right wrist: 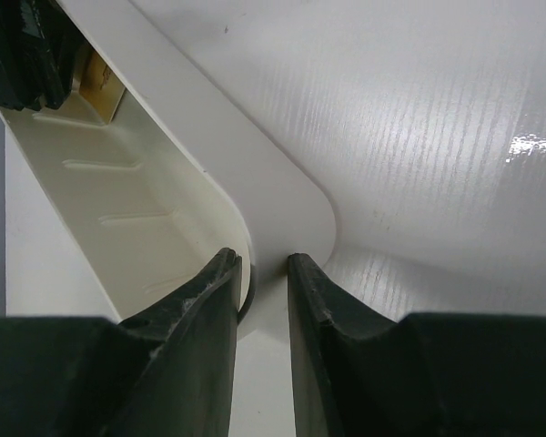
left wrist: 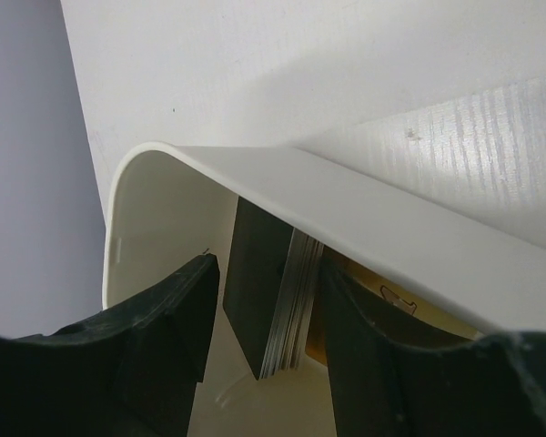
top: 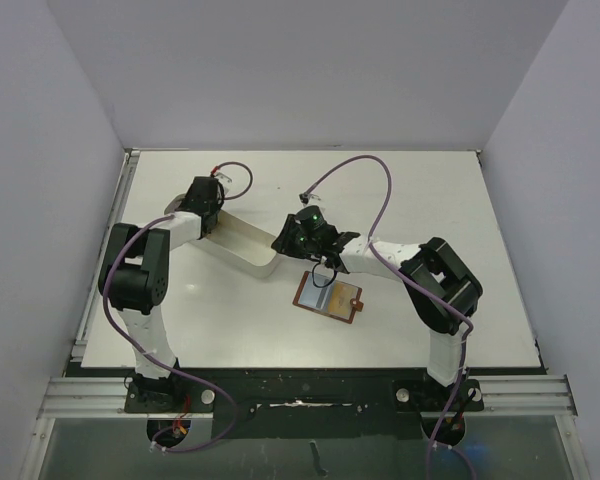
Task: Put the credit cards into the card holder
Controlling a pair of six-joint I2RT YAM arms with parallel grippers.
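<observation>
A long cream tray point(top: 245, 245) lies on the upper left of the table. Inside its far end, in the left wrist view, stand a dark card point(left wrist: 255, 273), a stack of pale card edges point(left wrist: 291, 300) and an orange card. My left gripper is part open over them, fingers either side of the dark card and stack. My right gripper is at the tray's near end, its fingertips on either side of the white rim. A flat brown-edged holder point(top: 327, 296) with blue and tan cards lies below the right arm in the top view.
The white table point(top: 420, 190) is clear at the back right and front left. Grey walls point(top: 60, 170) border both sides.
</observation>
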